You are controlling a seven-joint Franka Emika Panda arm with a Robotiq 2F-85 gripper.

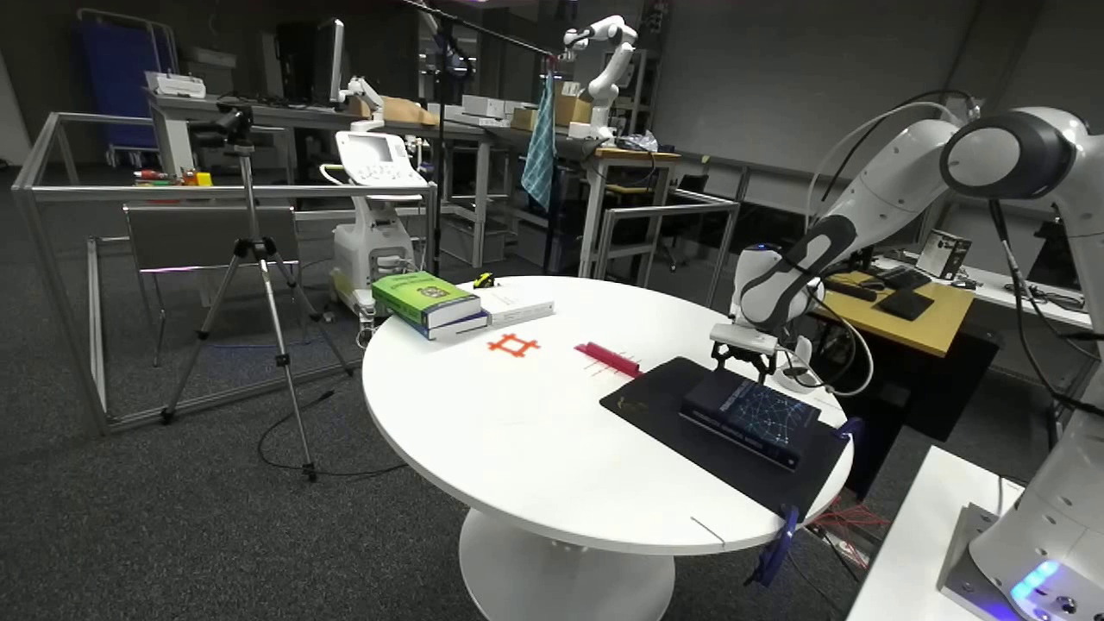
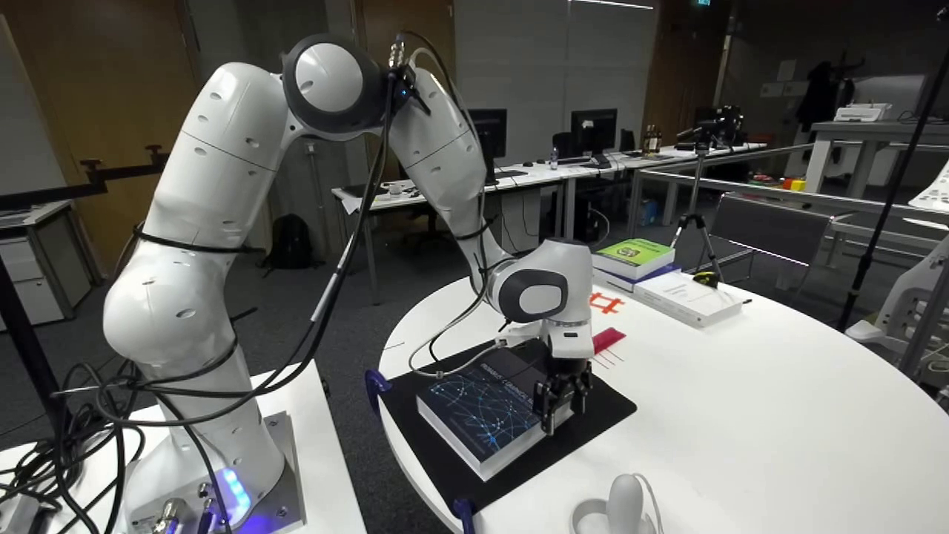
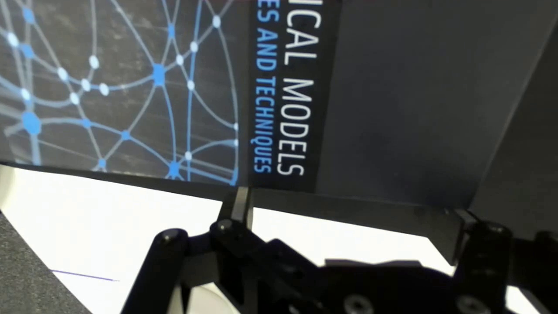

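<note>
A thick dark book with a blue network pattern lies flat on a black mat on the round white table. The wrist view shows its cover close up, with part of the title "…ICAL MODELS". My gripper points down at the book's long side. Its two fingers stand wide apart in the wrist view, with the tips at that side edge, seemingly touching it. White table shows between them, and nothing is clamped. From exterior view 1, the fingertips are partly hidden behind the book.
Green and blue books are stacked beside a white book at the table's far side. A red piece and an orange frame lie nearer the middle. Blue clamps hold the mat's edge. Much of the white table is clear.
</note>
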